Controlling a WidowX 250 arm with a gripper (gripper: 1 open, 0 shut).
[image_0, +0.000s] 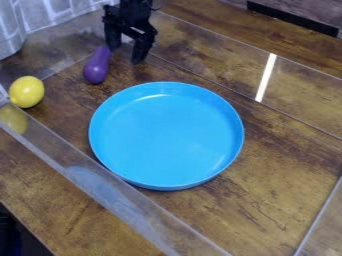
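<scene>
At the top of the camera view the black gripper (128, 38) hangs over the wooden table, just behind and right of a purple eggplant (96, 64); its dark fingers are hard to make out. A yellow lemon (26, 92) lies at the left, in front of the eggplant. A large empty blue plate (166, 169) sits in the middle.
Clear plastic sheeting or walls run along the left side, with a clear strip edge toward the lower left. The table's right side (289, 150) is bare apart from a thin white strip (266, 77) at the upper right.
</scene>
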